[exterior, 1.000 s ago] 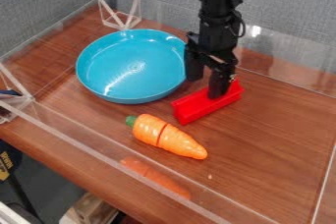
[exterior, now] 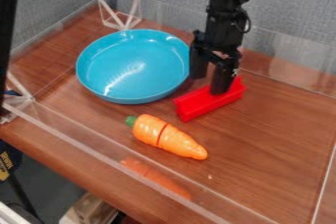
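My black gripper [exterior: 210,74] is low over a red rectangular block [exterior: 199,105] right of the blue plate, its fingers at the block's far end; whether they are open or shut on it is hard to tell. The blue plate [exterior: 100,81] is empty. An orange toy carrot [exterior: 172,140] with a green top lies in front of the plate.
A clear low plastic wall runs round the wooden tabletop [exterior: 262,159], reflecting the carrot at the front. A clear plastic bracket stands behind the plate. The right of the tabletop is clear. Grey panels stand at the back.
The arm and gripper have shifted very slightly at the block; the block, plate and carrot look unmoved.
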